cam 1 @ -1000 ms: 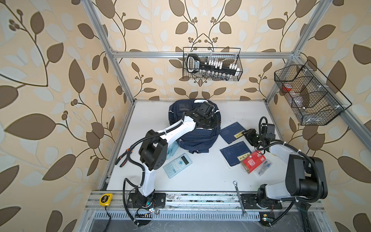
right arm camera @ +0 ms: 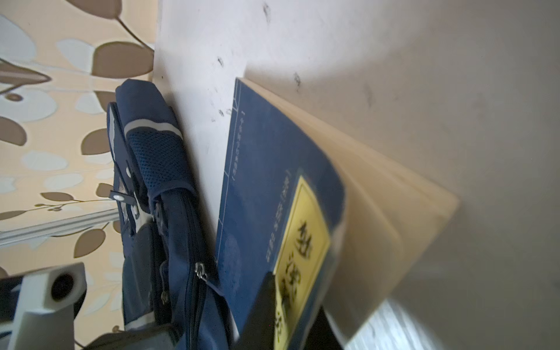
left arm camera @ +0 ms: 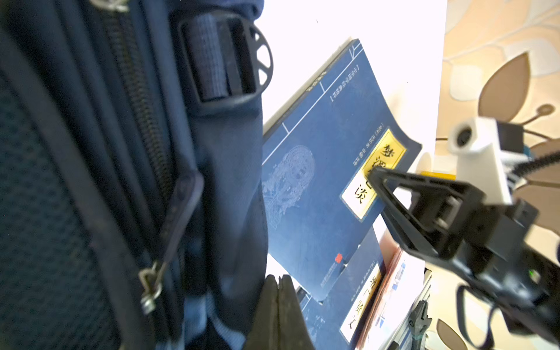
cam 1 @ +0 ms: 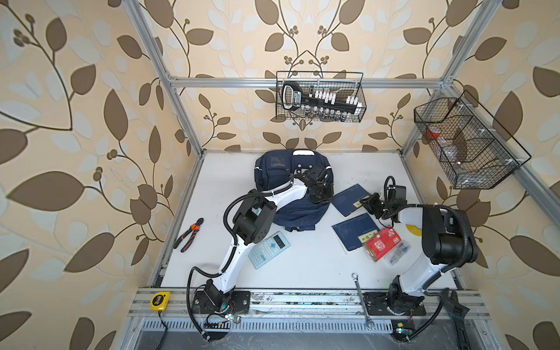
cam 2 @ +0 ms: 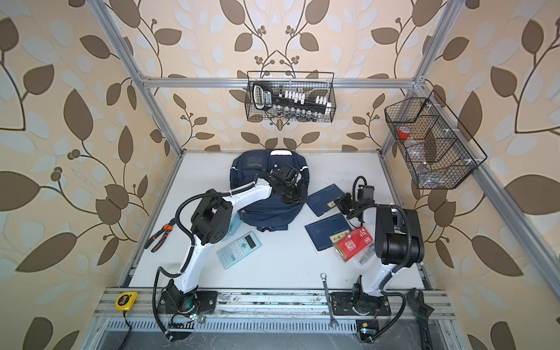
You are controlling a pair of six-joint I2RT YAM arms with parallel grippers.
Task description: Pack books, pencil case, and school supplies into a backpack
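Note:
The navy backpack (cam 1: 294,213) lies at the back of the table, my left gripper over its right part, shut with nothing seen between its fingers. My right gripper is at the labelled edge of the upper blue book (left arm camera: 303,204), one finger under or beside the lifted cover; whether it grips cannot be told. A second blue book (cam 1: 350,230) lies in front, beside a red pencil case (cam 1: 383,241) and a clear pouch (cam 1: 397,253). A light-blue calculator (cam 1: 268,249) lies front left of the backpack.
Orange pliers (cam 1: 188,236) lie on the left, a wrench (cam 1: 361,297) at the front edge. Wire baskets (cam 1: 320,99) hang on the back and right walls. The table's back left (cam 1: 215,175) is clear.
My left gripper has moved down and to the right over the backpack. The right arm has swung inward and its gripper has come down onto the upper book's edge.

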